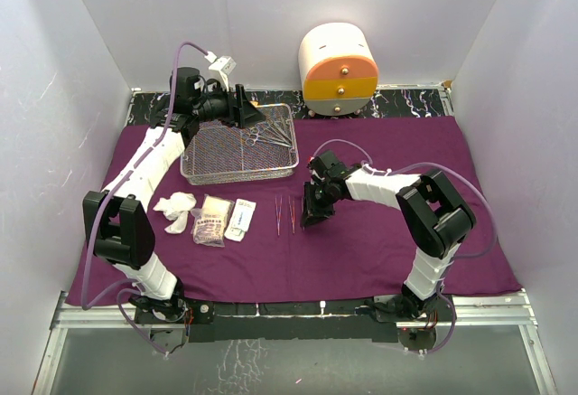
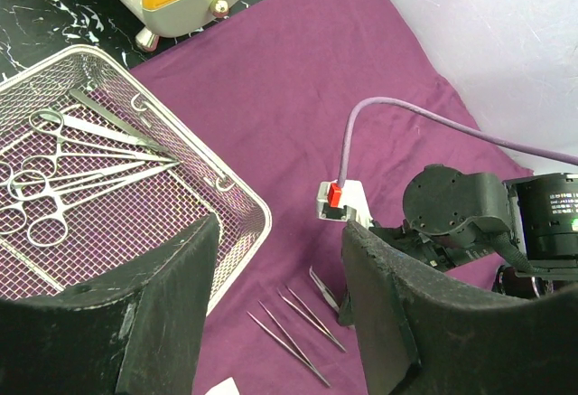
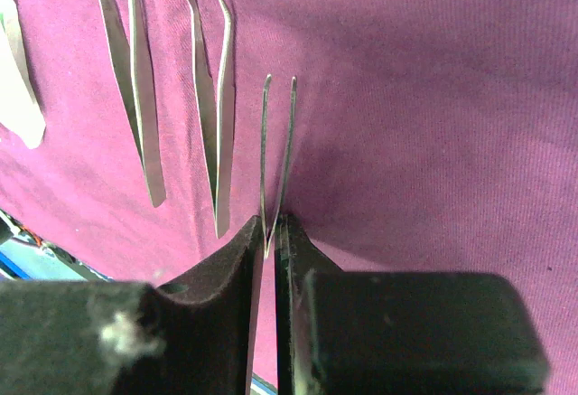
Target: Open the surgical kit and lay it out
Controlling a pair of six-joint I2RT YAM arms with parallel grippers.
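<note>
My left gripper hangs open over the wire tray, which holds scissors-like instruments and a straight blade piece. My right gripper is low on the purple cloth, its fingertips close together at the base of slim tweezers; whether it grips them I cannot tell. Two other tweezers lie parallel to their left.
Left on the cloth lie white gloves, a bagged pack and a white packet. A drawer cabinet stands behind. The right of the cloth is clear.
</note>
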